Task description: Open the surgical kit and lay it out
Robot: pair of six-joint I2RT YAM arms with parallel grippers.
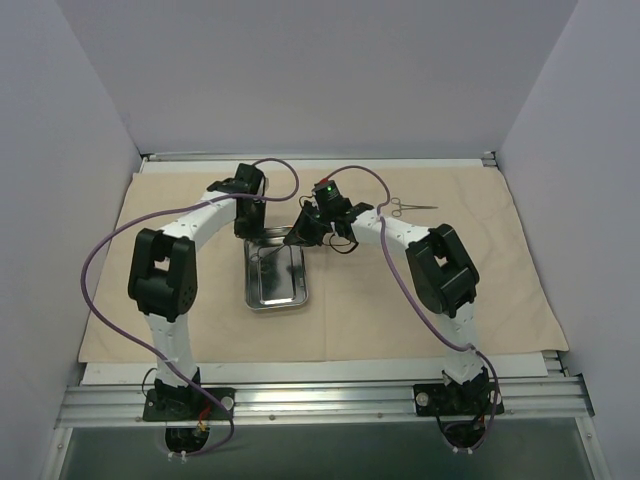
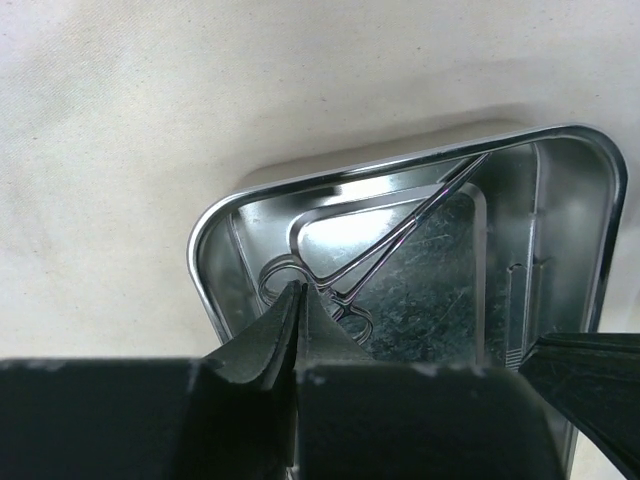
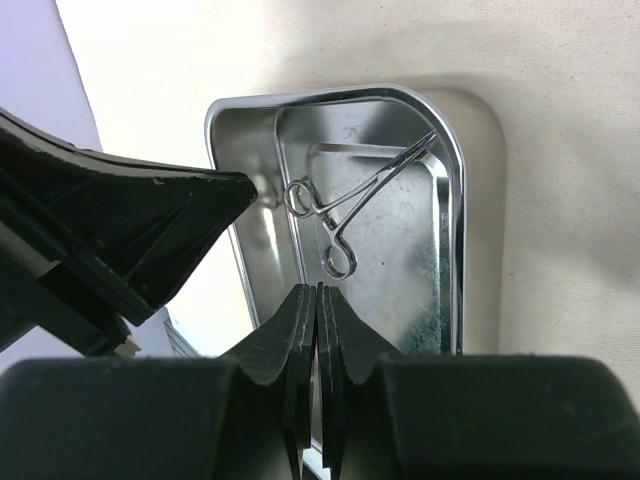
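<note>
The open metal tray holds a ring-handled clamp or scissors, lying diagonally with its tips at the rim. My left gripper is shut, its fingertips above the handle rings; nothing shows between them. From the right wrist view, the left fingers end to the left of the rings of the clamp or scissors, apart from them. Also shut, my right gripper hovers over the tray, with nothing visible in it. A slim tweezer-like tool lies in the tray, partly hidden by a dark gripper part.
A second ring-handled instrument lies on the beige cloth at the back right. Both grippers are close together over the tray's far end. The cloth's front and right areas are clear.
</note>
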